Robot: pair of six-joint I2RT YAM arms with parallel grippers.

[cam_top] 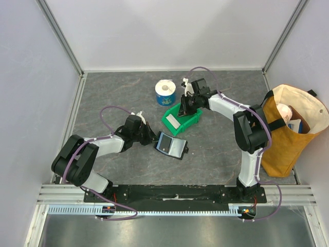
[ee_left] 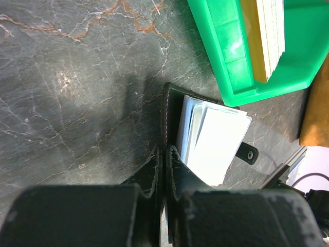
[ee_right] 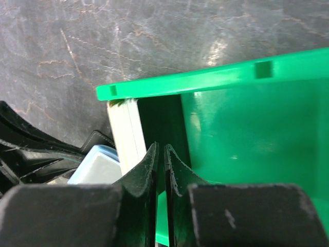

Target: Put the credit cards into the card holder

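A black card holder [cam_top: 172,145] lies open on the dark table, with white and bluish cards in its pockets [ee_left: 211,139]. My left gripper is shut on its near-left edge [ee_left: 171,113]. Behind the holder, a green tray [cam_top: 191,121] contains an upright stack of cards [ee_right: 126,131], pale-edged in the right wrist view. Right of that stack, over the tray, my right gripper is shut. Only a narrow dark gap shows between its fingers, and what lies in it is too dark to make out. Beneath the fingertips is a dark strip, perhaps shadow.
A blue-labelled white roll [cam_top: 165,92] stands behind the tray. An orange bag [cam_top: 282,139] fills the right side. The table is bare to the left of the roll and in front of the right arm.
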